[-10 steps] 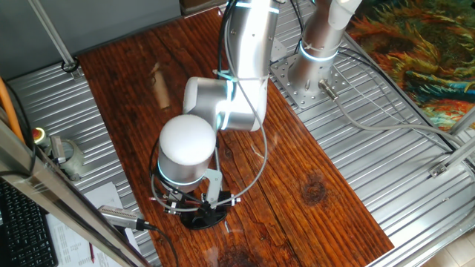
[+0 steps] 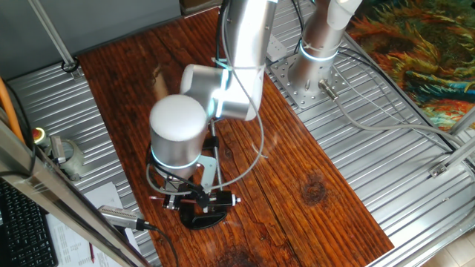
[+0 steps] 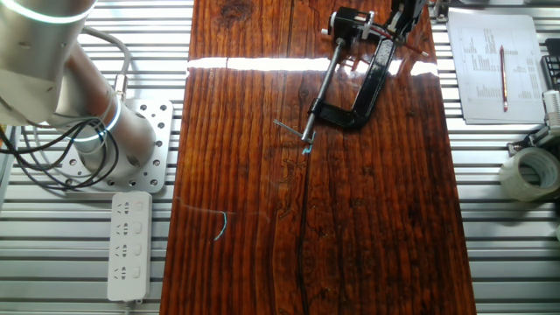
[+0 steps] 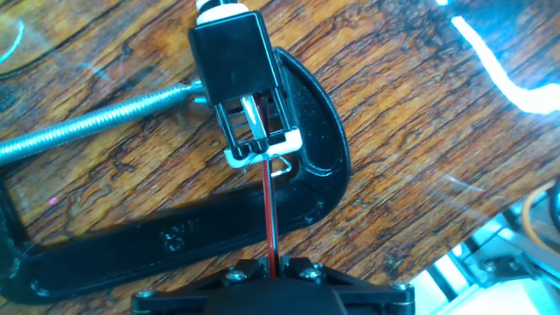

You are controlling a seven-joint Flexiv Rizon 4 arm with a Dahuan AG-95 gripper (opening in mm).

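A thin red-and-black pencil-like rod (image 4: pixel 269 206) runs from my gripper, which is shut on it, up to the white-edged opening of a small black device (image 4: pixel 232 57). Whether the rod's far tip sits inside that device is hard to make out. Beneath them lies a black C-shaped clamp (image 4: pixel 114 236) with a threaded screw (image 4: pixel 105 122), on the wooden board. In exterior view 2 the clamp (image 3: pixel 372 83) and device (image 3: pixel 350 24) are near the top edge. The gripper is mostly hidden under the wrist in exterior view 1, where the device (image 2: pixel 221 198) shows beside it.
A brown cylindrical object (image 2: pixel 158 81) lies on the board, partly covered by the arm. Papers with a pencil (image 3: pixel 503 79) and a tape roll (image 3: pixel 530 173) are off one side, a power strip (image 3: pixel 130 247) off the other. The board's lower half in exterior view 2 is mostly clear.
In exterior view 1 the wrist has shifted left and slightly up in the picture, now covering part of the brown cylinder. The black device and clamp stay in about the same place.
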